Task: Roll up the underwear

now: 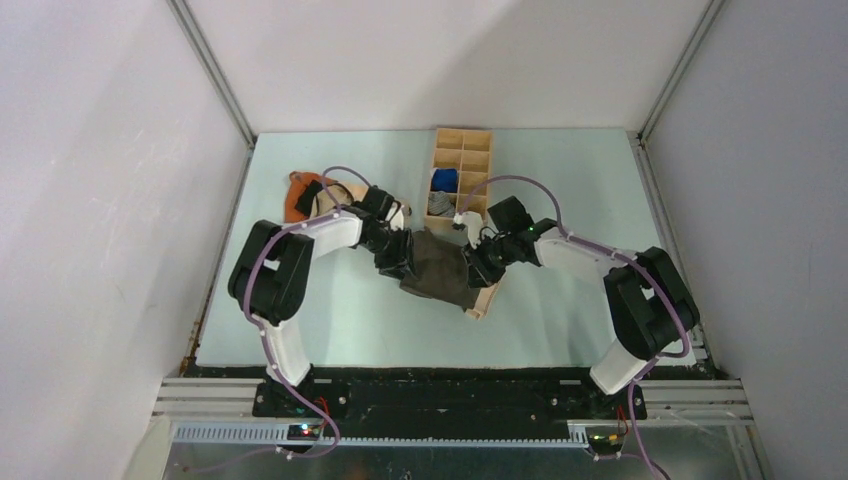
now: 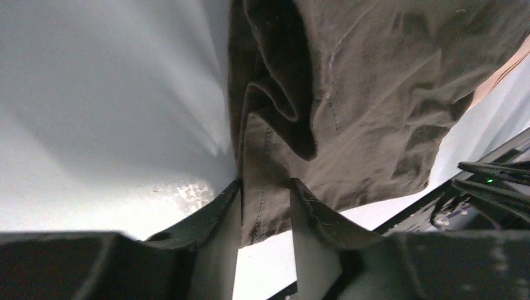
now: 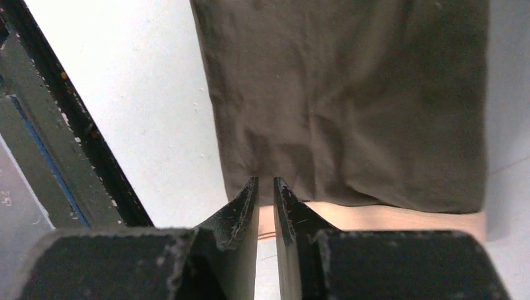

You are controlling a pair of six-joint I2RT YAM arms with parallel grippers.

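Observation:
Dark brown underwear (image 1: pixel 435 280) lies on the table with folds along its left edge, seen closely in the left wrist view (image 2: pixel 369 119) and right wrist view (image 3: pixel 350 106). My left gripper is over that folded left edge, fingers apart. My right gripper is over the underwear's edge beside a pale beige strip (image 3: pixel 369 217), with its fingertips a small gap apart. Whether either holds cloth is not clear.
A wooden compartment box (image 1: pixel 462 140) with blue and grey cloths stands at the back. An orange cloth (image 1: pixel 300 182) and other garments lie at back left. The table's front and right are clear.

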